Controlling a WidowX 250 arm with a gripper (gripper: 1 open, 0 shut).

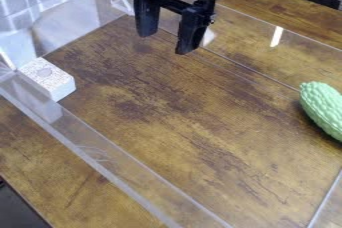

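The black gripper [168,30] hangs over the back of the wooden surface at top centre, its two fingers wide apart with nothing seen between them. A white patterned block [48,79] lies at the left edge, and a green bumpy bitter melon [322,110] lies at the right edge, both well away from the gripper. A small pale object, partly hidden behind the gripper's right finger, is too unclear to identify.
Clear plastic walls [115,162] border the wooden work area [174,132], whose middle and front are bare. A pale, creased backdrop stands at the upper left.
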